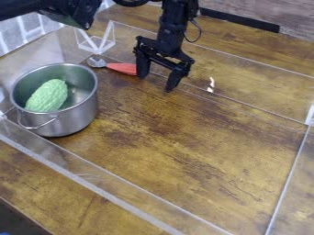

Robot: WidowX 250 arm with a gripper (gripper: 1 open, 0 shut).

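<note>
My black gripper point(162, 62) is low over the table at the top centre, its fingers open, right beside a red-handled utensil point(120, 68) with a metal head pointing left. The gripper covers the right end of the red handle; whether it touches it I cannot tell.
A steel pot point(76, 122) holding a green bitter melon point(47, 97) stands at the left. The wooden table point(203, 165) is clear in the middle, front and right. A white wire piece sits at the upper left, partly hidden.
</note>
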